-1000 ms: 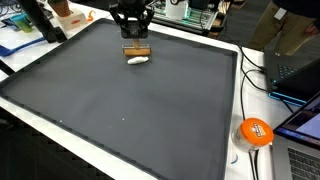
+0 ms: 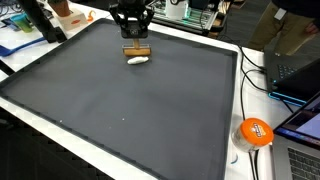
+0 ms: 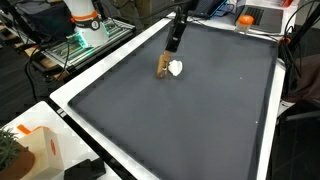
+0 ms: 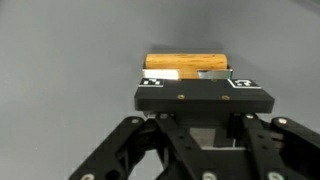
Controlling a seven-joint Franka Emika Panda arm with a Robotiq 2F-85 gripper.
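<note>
A light-brown wooden piece (image 2: 137, 51) is at the far side of the dark board. My gripper is shut on it; in the wrist view a strip of the wood shows between the finger ends, and a wider bar of wood (image 4: 187, 60) lies across beyond them. From exterior view 2, the wooden piece (image 3: 162, 66) appears upright below the dark gripper body. Close beside it on the board lies a small white object (image 3: 175, 68), also seen in front of the wood in exterior view 1. Whether the wood touches the board cannot be told.
Most of the dark grey board (image 2: 150, 105) is clear. An orange-topped white container (image 2: 253, 133) stands outside its right edge. Cables and a laptop (image 2: 297, 158) lie beyond that side. Clutter fills the area past the upper left edge.
</note>
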